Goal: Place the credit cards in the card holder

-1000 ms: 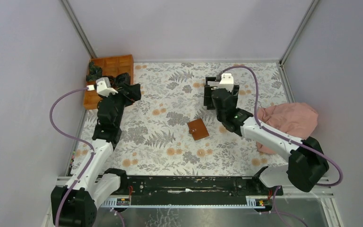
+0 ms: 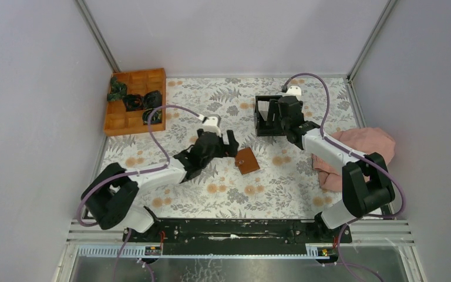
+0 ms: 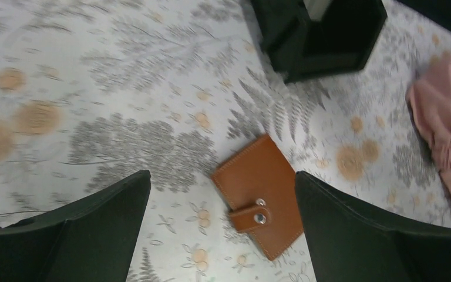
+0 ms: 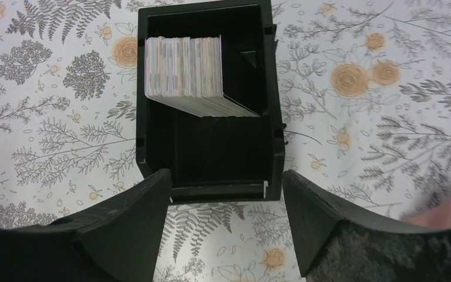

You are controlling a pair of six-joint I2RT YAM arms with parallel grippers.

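Note:
A brown leather card holder (image 2: 248, 161) with a snap strap lies flat mid-table; the left wrist view shows it (image 3: 258, 182) between and beyond the open fingers of my left gripper (image 2: 229, 144). In the right wrist view a black box (image 4: 208, 153) holds a stack of cards (image 4: 182, 64) in its far compartment, the near one empty. My right gripper (image 2: 283, 114) is over this box, its fingers apart, nothing visible between them.
A wooden compartment tray (image 2: 117, 120) with dark coiled items stands at the back left. A pink cloth (image 2: 361, 144) lies at the right. The table's front and middle are mostly clear.
My left gripper has swung right from the wooden tray to above the leather holder. My right gripper has shifted slightly right and back over the black box.

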